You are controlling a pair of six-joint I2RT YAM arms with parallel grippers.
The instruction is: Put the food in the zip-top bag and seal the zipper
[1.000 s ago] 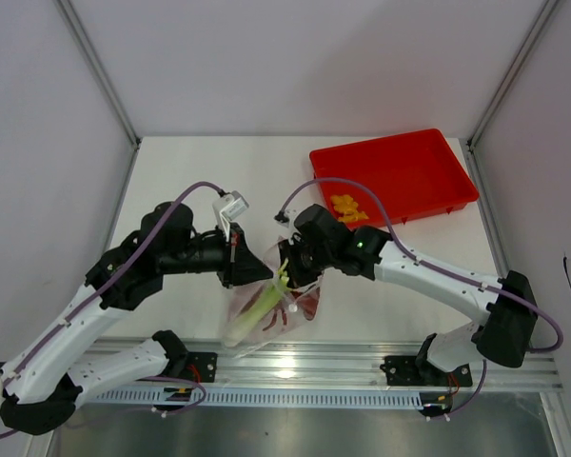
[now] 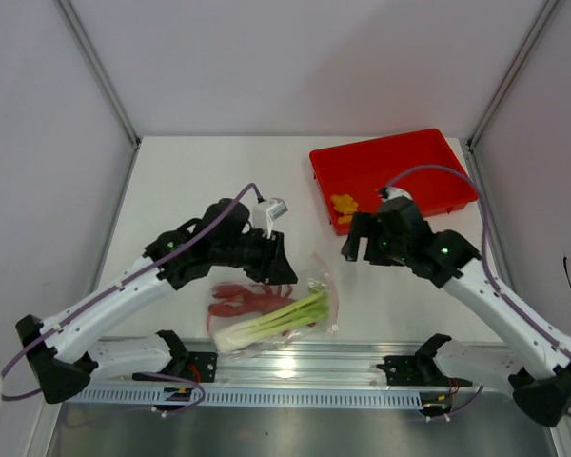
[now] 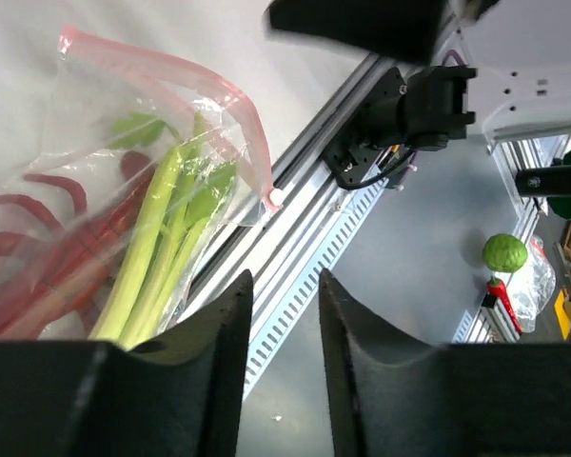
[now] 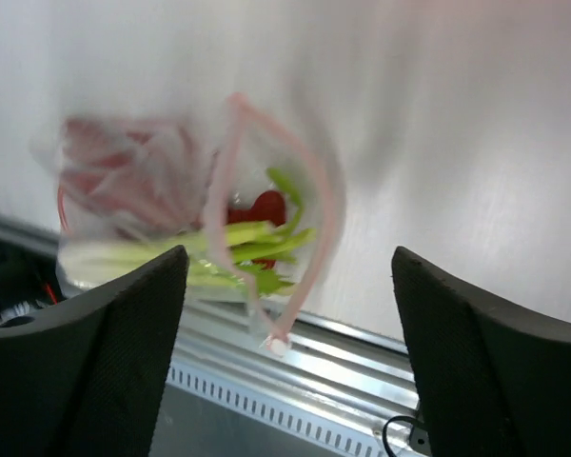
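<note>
The zip top bag [image 2: 224, 338] lies on the table's front part below my left gripper, holding green stalks [image 2: 271, 322] and red pieces [image 2: 243, 300]. In the left wrist view its pink zipper [image 3: 219, 81] runs to a white slider [image 3: 276, 197]; in the right wrist view the zipper [image 4: 324, 209] forms an open loop. My left gripper is above the bag, fingers slightly apart, empty. My right gripper is open and empty, raised right of the bag.
A red bin [image 2: 390, 157] with yellow food [image 2: 344, 205] sits at the back right. The back left of the table is clear. The table's front rail runs just below the bag.
My right gripper has left the bag and moved right and up toward the bin. My left gripper has moved slightly right. The bag has settled flatter.
</note>
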